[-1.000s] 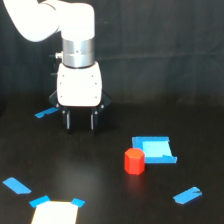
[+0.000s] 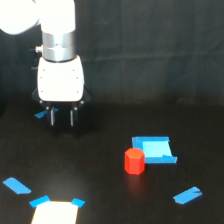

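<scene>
A small red block [image 2: 134, 161], six-sided in outline, stands on the dark table, right of the middle. It overlaps in view the lower left corner of a pale square [image 2: 157, 149] framed with blue tape; whether it touches that square is unclear. To the upper left hangs my white gripper [image 2: 63, 117], pointing down and well apart from the block. Its two dark fingers are spread, and nothing shows between them.
A bright cream square [image 2: 55, 213] lies at the lower left edge, with blue tape at its corners. Loose blue tape strips mark the table at left [image 2: 16, 186] and right [image 2: 187, 195]. The table's middle is clear.
My gripper has shifted left and a little upward in the view. The red block and the squares are where they were.
</scene>
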